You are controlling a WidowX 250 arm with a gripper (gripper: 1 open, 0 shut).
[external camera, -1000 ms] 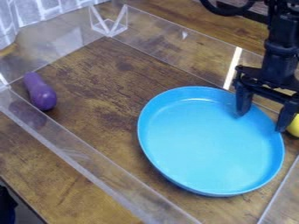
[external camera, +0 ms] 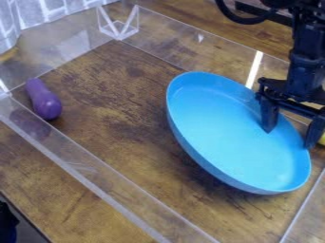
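Note:
The black gripper hangs at the right, its fingers spread over the right part of a large blue plate, one at the plate's inside and one near its right rim. The plate is tilted, its far-left side appearing raised. Whether the fingers grip it, I cannot tell. A purple object, like an eggplant, lies at the far left. A yellow object is partly hidden behind the gripper at the right edge.
Clear plastic walls border the wooden floor. The wooden area left of the plate is free apart from the purple object.
Since a second ago the blue plate has tilted and its far-left edge has shifted up in view. The gripper has moved only slightly.

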